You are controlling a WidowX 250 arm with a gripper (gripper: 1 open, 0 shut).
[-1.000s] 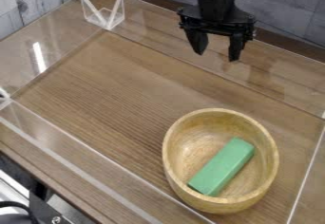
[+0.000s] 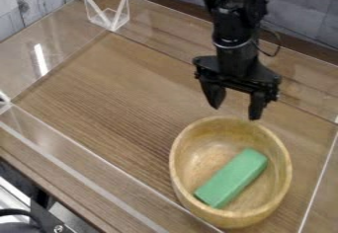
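Observation:
The black robot gripper [image 2: 238, 99] hangs from the arm over the middle right of the wooden table, just above the far rim of a yellow bowl [image 2: 185, 150]. Its fingers point down; they are open and hold nothing. A green bar-shaped object [image 2: 232, 180] lies diagonally inside the bowl.
The wooden table [image 2: 99, 114] is clear across the left and middle. A clear, V-shaped plastic piece [image 2: 109, 12] stands at the back left. Dark cables lie at the lower left corner and the top.
The gripper has come forward and down from the back of the table toward the bowl. The bowl and green object have not moved.

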